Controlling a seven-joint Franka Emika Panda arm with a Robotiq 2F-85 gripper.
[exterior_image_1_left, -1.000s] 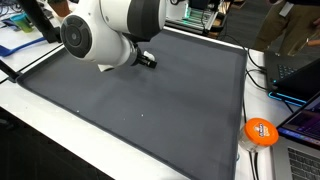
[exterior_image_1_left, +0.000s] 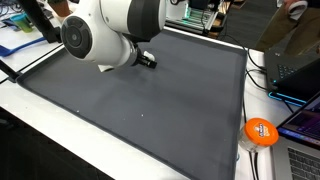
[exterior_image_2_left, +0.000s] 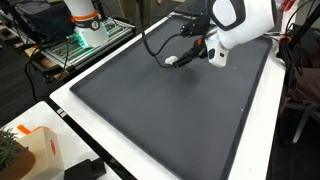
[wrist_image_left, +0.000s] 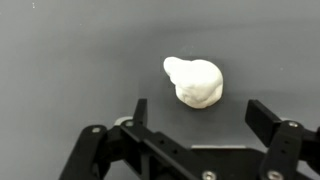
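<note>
A small white lumpy object (wrist_image_left: 196, 82) lies on the dark grey mat (wrist_image_left: 70, 60), just beyond the fingers in the wrist view. Exterior view 2 shows the same white object (exterior_image_2_left: 171, 59) beside the fingertips. My gripper is open, its two black fingers wide apart with bare mat between them. From the first exterior view, the gripper (exterior_image_1_left: 148, 61) hangs low over the far part of the mat, and the white arm hides part of that area. Whether the fingertips touch the mat I cannot tell.
An orange-lidded jar (exterior_image_1_left: 260, 133) stands on the white table right of the mat, near laptops (exterior_image_1_left: 298, 155). A potted plant (exterior_image_2_left: 14, 158) is at the left corner in exterior view 2. The near part of the mat is clear.
</note>
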